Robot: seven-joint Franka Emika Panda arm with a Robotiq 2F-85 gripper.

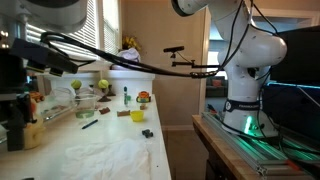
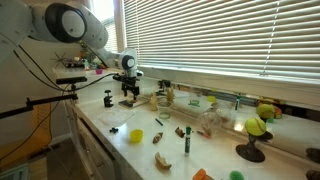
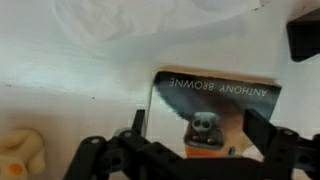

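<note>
Under my gripper in the wrist view lies a flat book [image 3: 215, 105]. Its cover has a dark upper strip with the name ANTHONY BROWNE, upside down here, and a dark-faced figure; the lower part is cut off by the frame. My fingers stand apart over the book, holding nothing. A white cloth [image 3: 135, 15] is spread beyond the book; it also shows as a pale sheet [image 1: 108, 160] in the first exterior view. There the gripper is at the left edge, only partly in view.
A pale yellow toy [image 3: 22, 152] sits left of the book, and a black object [image 3: 304, 36] is at the upper right. Farther along the counter are a yellow cup [image 2: 138, 136], a small dark item [image 1: 147, 133] and several bowls and toys. The counter's near side looks mostly clear.
</note>
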